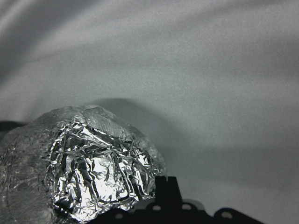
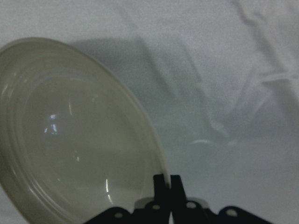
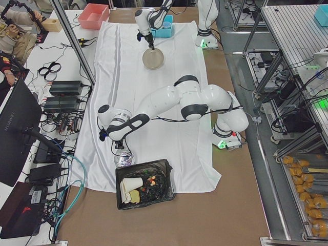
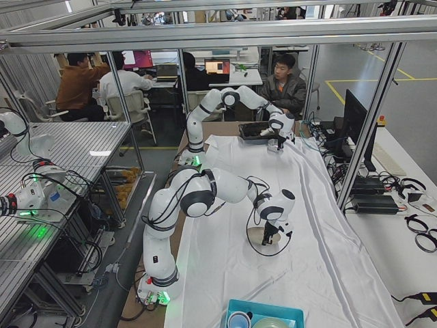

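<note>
A crumpled piece of foil wrapping hangs from my left gripper over the white cloth just behind the black bin, fingertips close together on its edge in the left wrist view. At the other end of the cloth, my right gripper is shut on the rim of a beige plate (image 2: 74, 130), which also shows in the camera left view (image 3: 152, 60).
A black-lined bin (image 3: 145, 184) with cups and scraps sits at the cloth's near edge. A blue tray (image 4: 263, 311) with dishes is beside the right arm. The middle of the cloth is partly overhung by the left arm.
</note>
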